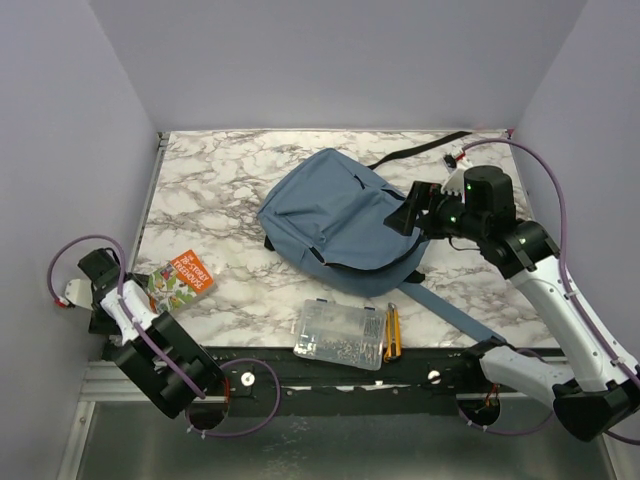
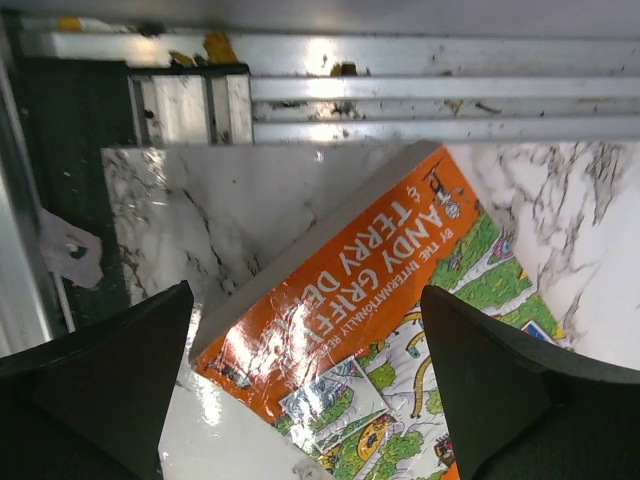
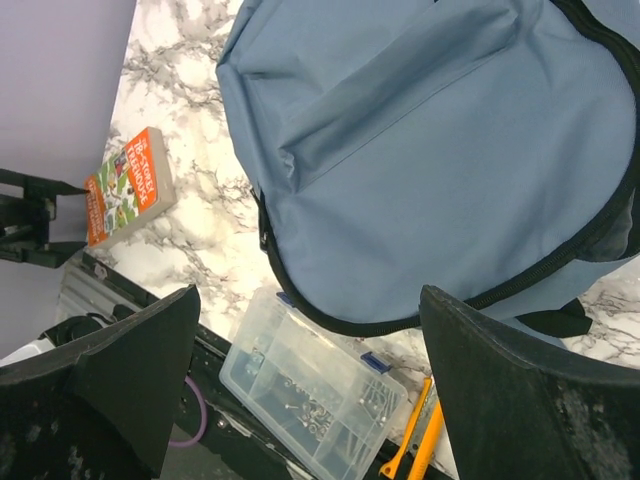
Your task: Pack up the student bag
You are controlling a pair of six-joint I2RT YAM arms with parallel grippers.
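The book (image 1: 183, 279), with an orange and green cover, lies flat at the table's left edge. Above it my left gripper stands open, its fingers (image 2: 525, 385) spread to either side of the view with the book (image 2: 345, 290) showing between and below them. The blue bag (image 1: 335, 225) lies at the table's middle, its dark zip running along the near edge. Over the bag's right side my right gripper (image 1: 402, 208) hangs open and empty. A clear box of small parts (image 3: 310, 390) and an orange utility knife (image 1: 392, 333) rest near the front edge.
A metal rail (image 2: 400, 90) and the wall border the book's side of the table. Bag straps (image 1: 450, 312) stretch to the front right and back right. Bare marble (image 1: 225, 180) lies between book and bag.
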